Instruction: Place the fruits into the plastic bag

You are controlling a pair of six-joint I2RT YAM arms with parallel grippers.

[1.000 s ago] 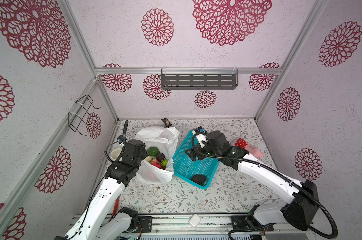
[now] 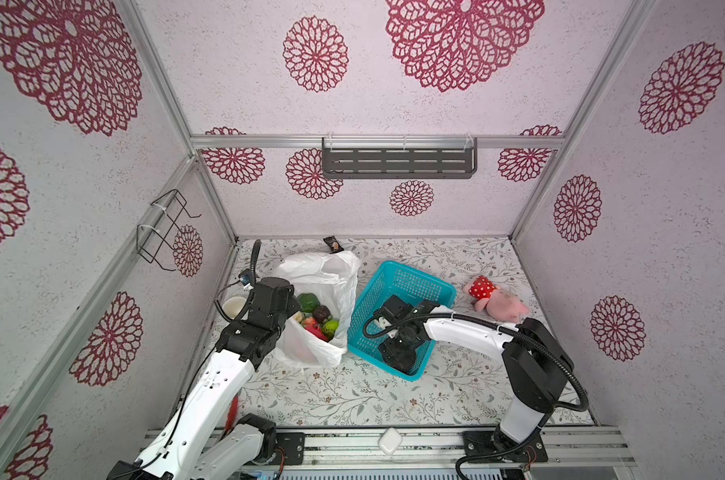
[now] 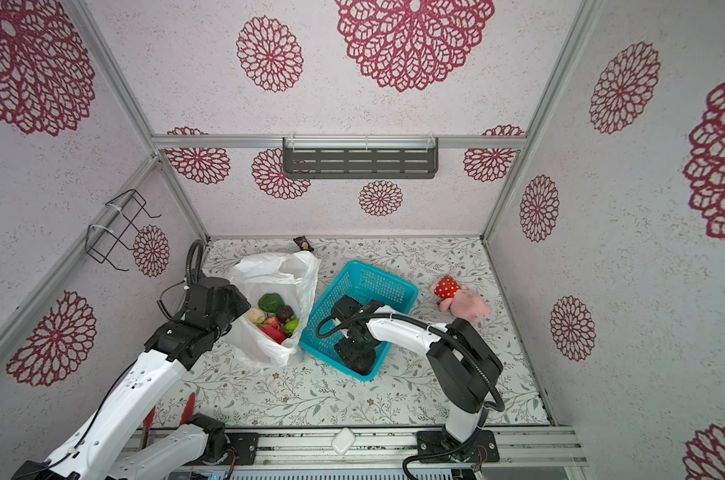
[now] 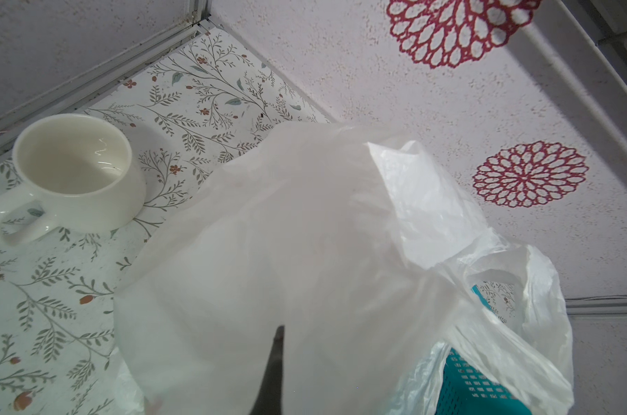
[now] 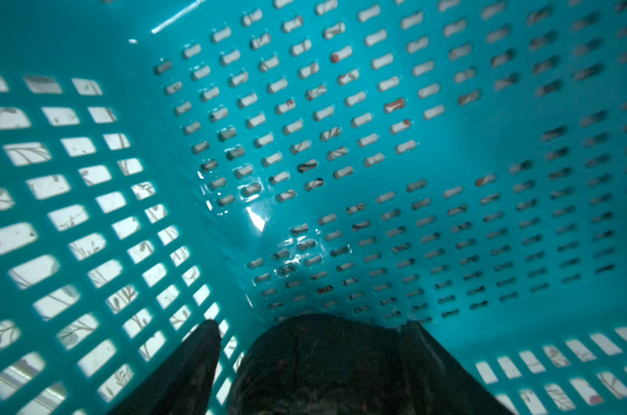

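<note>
The white plastic bag [image 2: 314, 268] stands with its mouth gaping, several fruits inside, among them a green one [image 2: 307, 302], a red one [image 2: 315, 329] and a lime-green one [image 2: 330, 326]. My left gripper [image 2: 293, 307] is shut on the bag's left edge; in the left wrist view a dark finger [image 4: 274, 377] shows against thin film, and the other is hidden. A dark, rough fruit like an avocado [image 5: 320, 366] lies in the front corner of the turquoise basket [image 2: 362, 301]. My right gripper reaches down over it, open, with one finger on each side.
A cream mug [image 4: 74, 173] stands left of the bag. A pink plush toy [image 2: 502, 305] lies right of the basket, and a small black packet [image 2: 332, 244] behind the bag. The front of the table is mostly clear.
My right gripper has come from above the basket's back part down to the dark fruit in its front corner. The left arm and the bag have hardly moved.
</note>
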